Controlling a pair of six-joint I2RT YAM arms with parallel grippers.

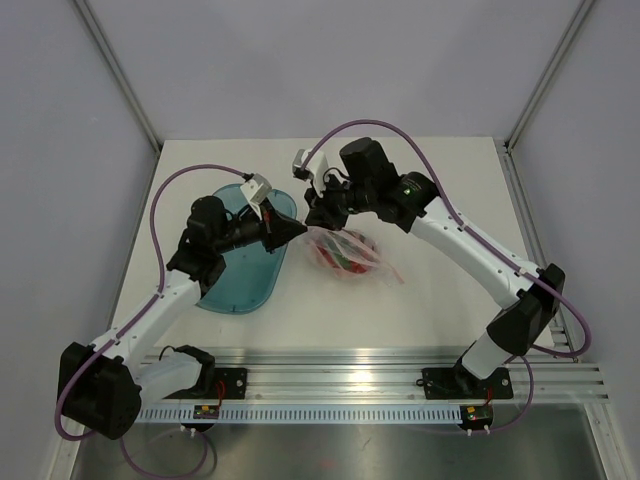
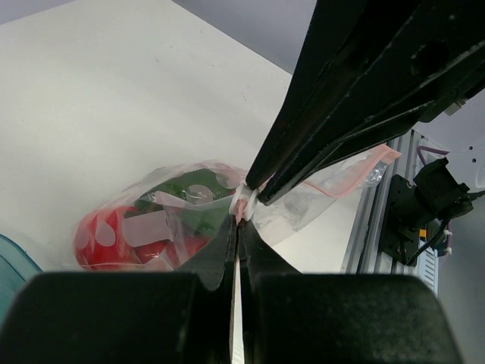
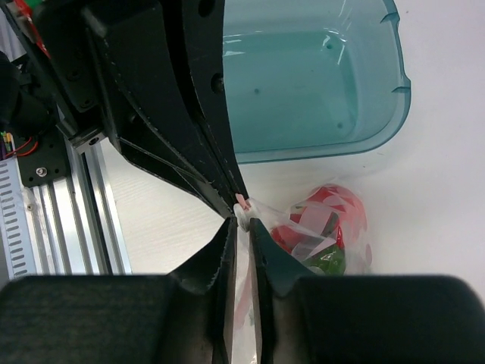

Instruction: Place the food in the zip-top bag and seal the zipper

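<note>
The clear zip top bag (image 1: 342, 252) lies on the white table, with red and green food (image 2: 125, 235) inside it. At the pink-edged mouth of the bag, my left gripper is shut on a pinch of film. Right beside it, my right gripper is at the same edge. Its fingers stand slightly apart, with a strip of the bag (image 3: 243, 262) running between them. From above, both grippers meet at the bag's upper left corner, and the arms hide part of the edge. Whether the zipper is closed there cannot be told.
A teal bin (image 1: 240, 285) stands left of the bag, partly under my left arm; it looks empty in the right wrist view. Bare white table (image 1: 440, 300) lies to the right of the bag and in front of it.
</note>
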